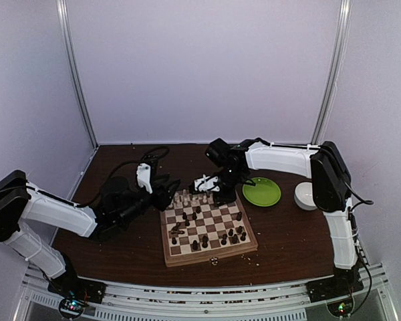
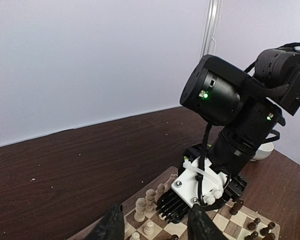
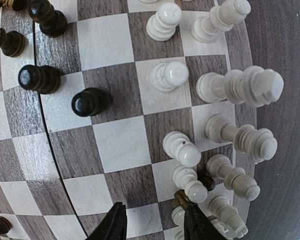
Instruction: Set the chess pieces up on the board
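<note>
The wooden chessboard [image 1: 222,225] lies on the table with dark pieces spread over its near half, one of them a toppled dark piece [image 1: 177,232]. Pale pieces line the far side; a white king-like piece [image 3: 242,86] and several white pawns, such as this white pawn [image 3: 169,76], stand there. A small brown piece [image 3: 181,198] lies among the pale ones. My right gripper is over the far part of the board, open, nothing between its fingers. Off the board's far left corner, my left gripper stays open and empty, its fingertips partly cut off in the left wrist view.
To the right of the board sit a green plate [image 1: 261,192] and a white bowl [image 1: 305,196]. The right forearm reaches over the board's far edge, close to the left gripper. Bare table [image 1: 291,242] shows at the right front.
</note>
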